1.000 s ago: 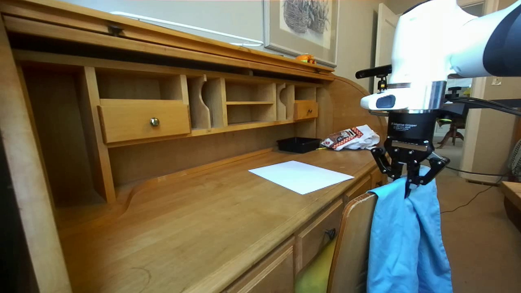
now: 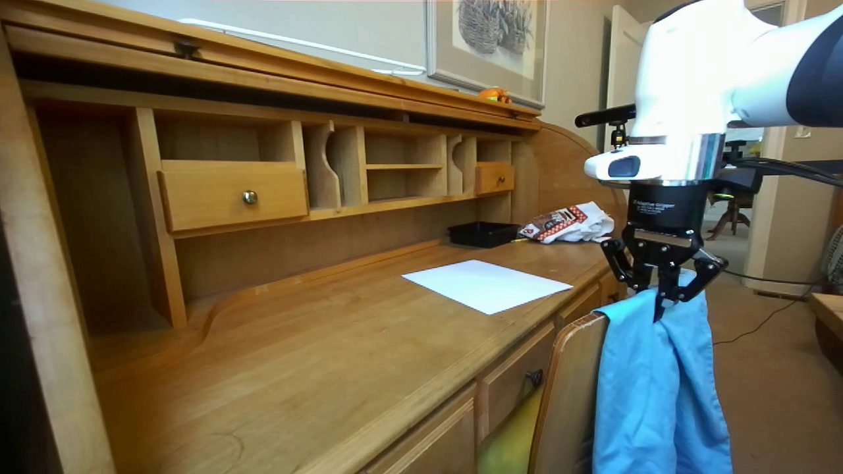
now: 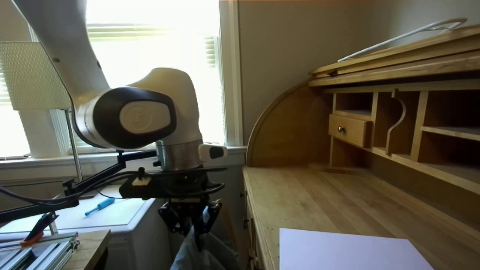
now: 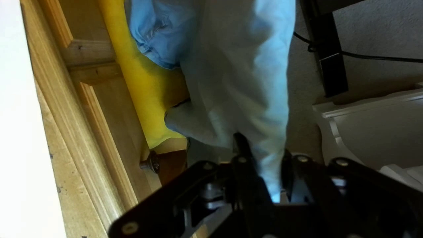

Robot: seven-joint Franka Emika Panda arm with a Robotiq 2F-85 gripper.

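A light blue cloth (image 2: 656, 387) drapes over the top of a wooden chair back (image 2: 570, 387) beside the desk. My gripper (image 2: 662, 309) is shut on a fold of this cloth at its upper edge, fingers pointing down. From the other side, the gripper (image 3: 195, 238) pinches the same cloth (image 3: 204, 256), which looks grey there against the window light. In the wrist view the cloth (image 4: 242, 79) runs up from between the fingers and fills the middle; the gripper hides where it is gripped.
A white sheet (image 2: 486, 286) lies on the otherwise mostly bare desk (image 2: 316, 355). A black tray (image 2: 483, 234) and a crumpled bag (image 2: 570, 224) stand at its far end. Yellow fabric (image 4: 138, 87) hangs close by the drawers. A side table holds a blue screwdriver (image 3: 101, 206).
Almost nothing differs: the arm and gripper sit very slightly further right, and the cloth and chair back have barely shifted.
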